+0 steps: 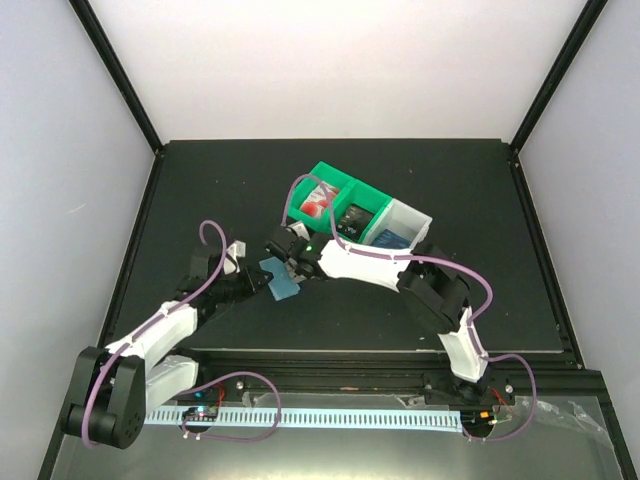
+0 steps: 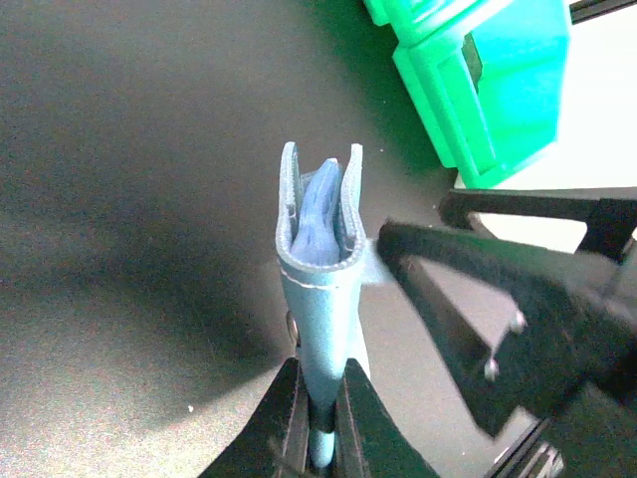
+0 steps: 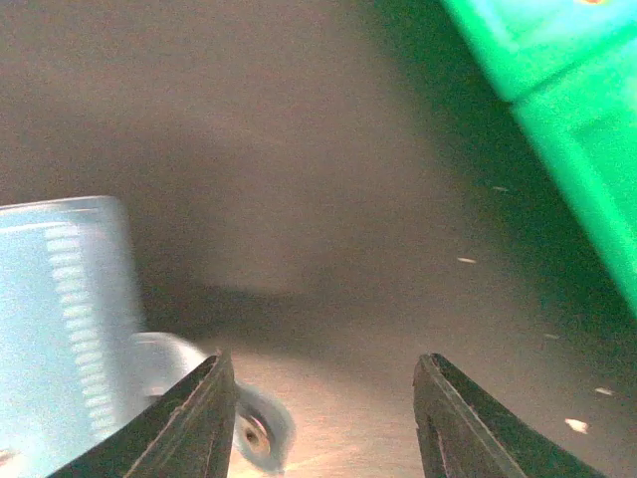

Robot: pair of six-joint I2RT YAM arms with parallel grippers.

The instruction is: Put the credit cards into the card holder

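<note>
A light blue card holder (image 1: pixel 281 279) stands up from my left gripper, which is shut on its lower end. In the left wrist view its two sides part at the top, with a darker blue layer (image 2: pixel 318 214) between them; whether that is a card or lining I cannot tell. Right beside the holder, my right gripper is part open, with no card visible between its fingers. The holder (image 3: pixel 50 339) and a flap with a round metal snap (image 3: pixel 254 433) show at the left in the right wrist view, the flap partly behind one finger.
Behind the arms stands a green divided box (image 1: pixel 320 168) holding a red-and-white card (image 1: pixel 318 199) and a dark one (image 1: pixel 354 221). A white bin (image 1: pixel 415 217) adjoins it, with something blue (image 1: pixel 390 240) inside. The black table (image 1: pixel 480 200) is clear around them.
</note>
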